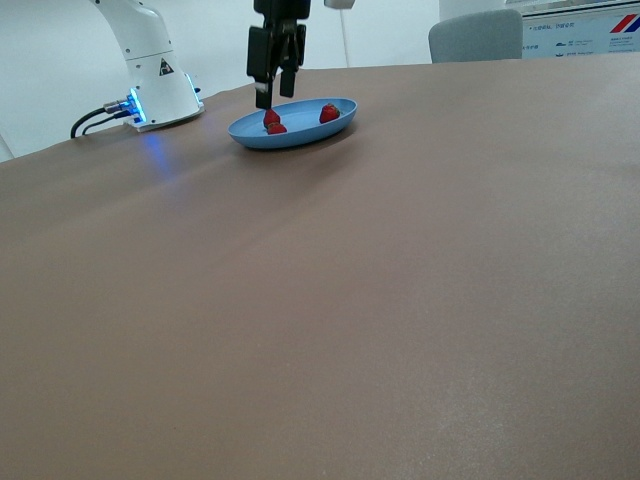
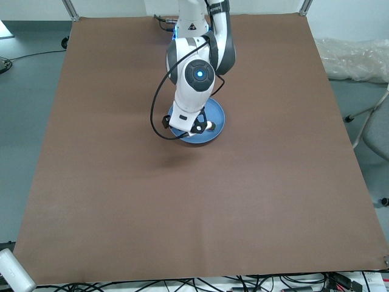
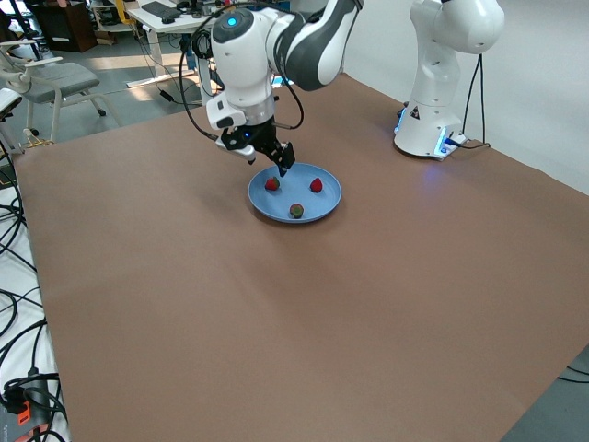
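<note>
A blue plate [image 3: 294, 212] on the brown table holds red strawberries, seen in the right view: one on the left [image 3: 272, 183], one on the right [image 3: 316, 185] and one near the front [image 3: 296, 211]. In the top view, my black gripper [image 1: 275, 96] hangs over the plate with its two fingers apart and no object visible between them. In the left view, my arm covers much of the plate [image 2: 216, 114] and hides the fingertips.
The brown table [image 2: 200, 207] is bare around the plate. The arm's base [image 3: 426, 129] stands at the back edge. Cables run along one table edge; chairs stand outside it.
</note>
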